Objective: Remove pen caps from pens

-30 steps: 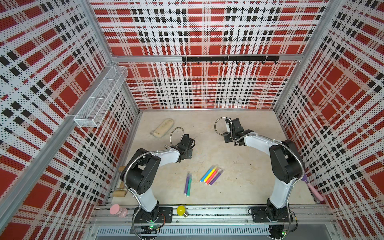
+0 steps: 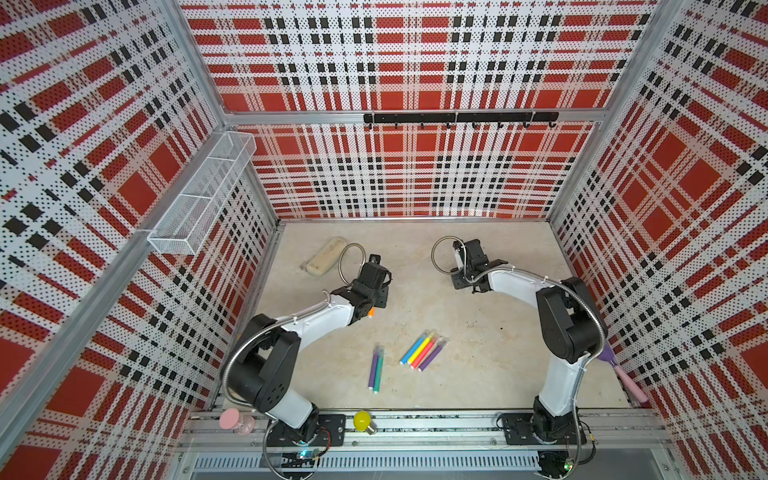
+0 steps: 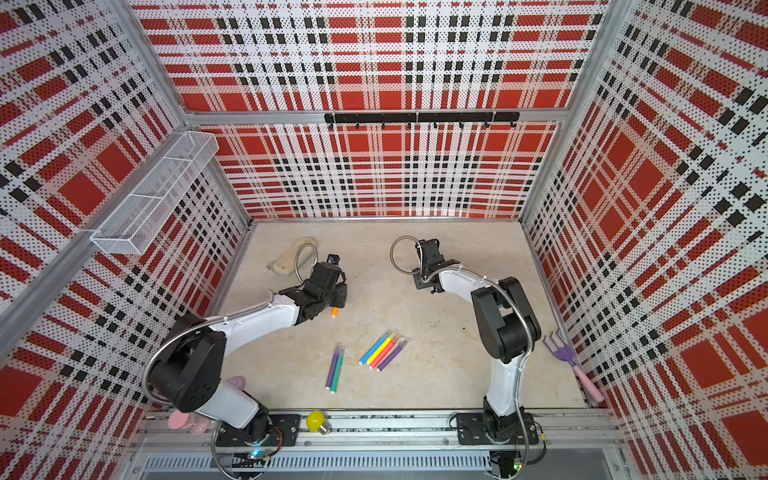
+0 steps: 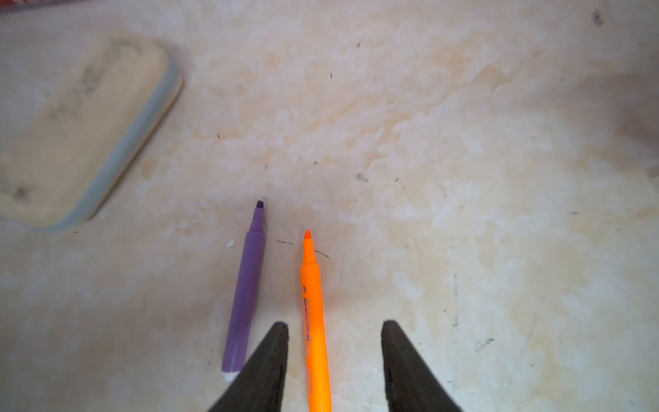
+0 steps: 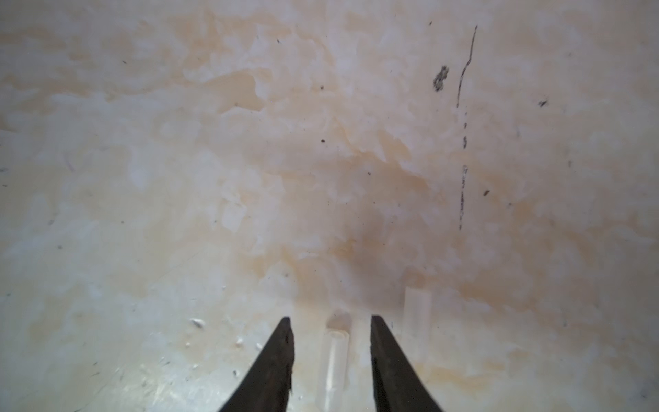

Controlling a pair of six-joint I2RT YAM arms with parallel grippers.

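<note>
In the left wrist view an uncapped orange pen [image 4: 313, 316] lies on the table, tip away from me. My left gripper is open above it, its fingers apart on either side of the pen's line. Left of it rests an uncapped purple pen [image 4: 245, 295]. Two clear caps lie in the right wrist view: one cap [image 5: 335, 360] between the fingers' line, another cap [image 5: 416, 316] to the right. My right gripper stands open, gripping neither. Nearer the front, several capped pens lie grouped, a yellow pen [image 2: 421, 347] among them, with a teal pen [image 2: 378, 374] in a separate pair.
A beige eraser-like block [image 4: 89, 130] sits at the back left. A yellow bulb [image 2: 362, 421] rests on the front rail, and a purple fork [image 3: 562, 352] lies at the right edge. Bare tabletop separates the two grippers.
My left gripper has shifted slightly toward the back, and the orange pen's end now shows below it. My right gripper has moved only a little.
</note>
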